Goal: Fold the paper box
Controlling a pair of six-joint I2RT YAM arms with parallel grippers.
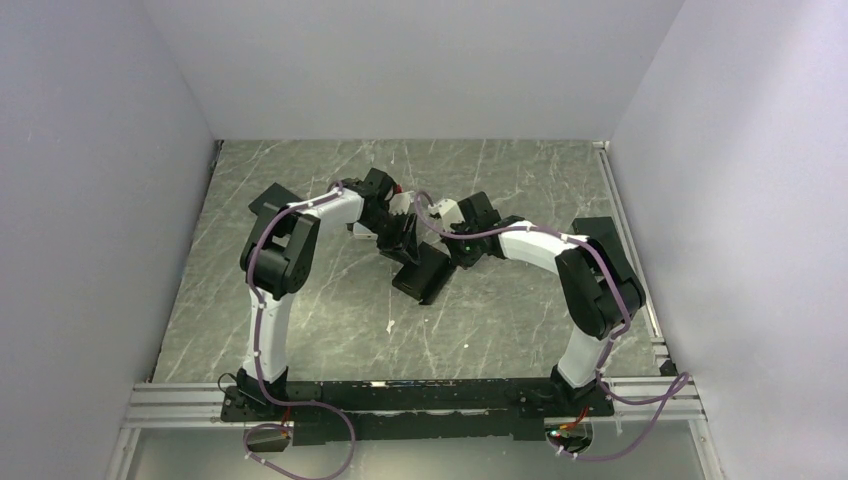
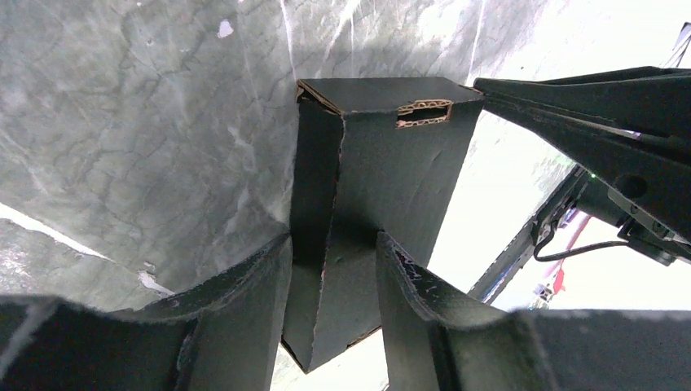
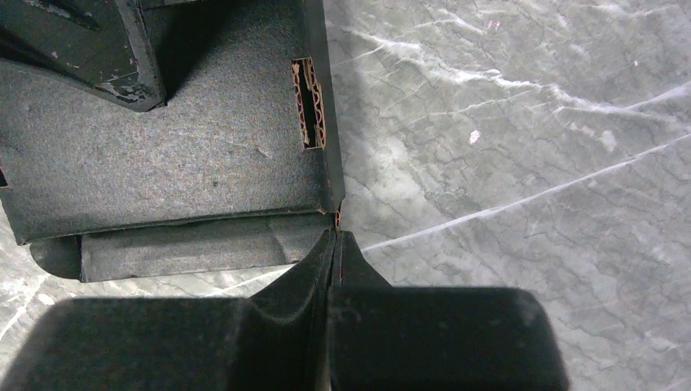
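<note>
The black paper box (image 1: 421,275) sits folded up at mid-table. My left gripper is shut on it, one fingertip (image 2: 281,248) by its narrow side and the other over its broad face (image 2: 399,187). A slot with brown corrugated edges (image 2: 424,113) shows near the box's end. From the other side, my right gripper is shut, its tips together right at a box corner, where a thin brown cardboard edge shows. Below the lid's edge a strip of dark card (image 3: 187,247) is visible in the right wrist view. The far side of the box is hidden.
One dark flat piece (image 1: 272,198) lies at the table's left, another dark piece (image 1: 597,228) at the right edge. A white object (image 1: 363,231) is partly hidden behind the left arm. The marble table (image 1: 400,350) in front is clear.
</note>
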